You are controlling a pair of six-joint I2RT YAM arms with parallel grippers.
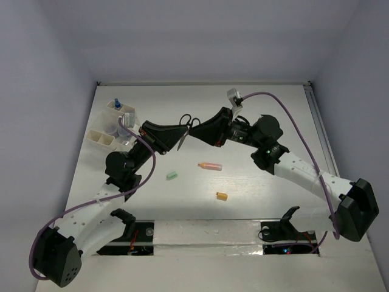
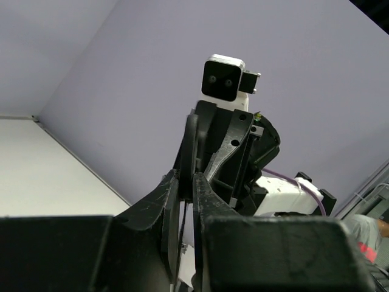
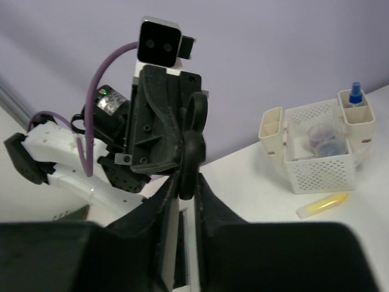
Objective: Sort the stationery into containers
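A pair of black-handled scissors [image 1: 182, 138] hangs between my grippers at mid-height of the top view. My left gripper [image 1: 183, 129] is shut on them. My right gripper [image 1: 194, 129] meets it from the right, its fingers around the scissors and close together; whether they grip is unclear. In the right wrist view the dark handle [image 3: 193, 152] stands upright at the fingertips. In the left wrist view the fingers [image 2: 205, 201] hide most of the scissors.
A white organiser [image 1: 100, 138] with compartments and a blue-capped bottle [image 1: 117, 104] stands at the left. An orange-pink tube [image 1: 211, 166], a green piece [image 1: 172, 175] and an orange piece [image 1: 222, 196] lie on the table. The right and back areas are clear.
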